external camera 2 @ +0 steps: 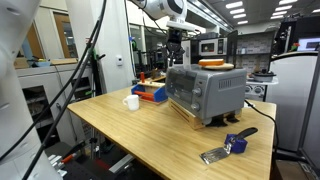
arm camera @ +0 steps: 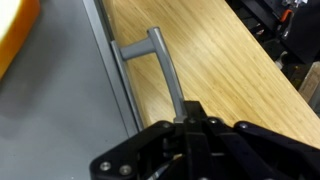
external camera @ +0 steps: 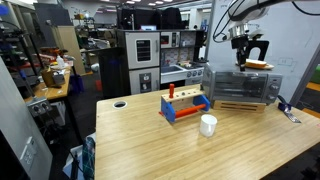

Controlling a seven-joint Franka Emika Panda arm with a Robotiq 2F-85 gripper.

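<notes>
A grey toaster oven rests on wooden blocks on the right of the table in exterior view 1. Its bar handle crosses the wrist view and runs down behind the tips of my gripper. The gripper is at the oven's upper front edge in exterior view 1. Its dark fingers look shut, and nothing shows between them. Whether they touch the handle I cannot tell. An orange-and-white item lies on top of the oven.
A white mug stands in front of the oven. Beside it is a blue rack with a wooden part. In exterior view 2, a blue object and a flat metal tool lie near the oven. The table's left half is largely clear.
</notes>
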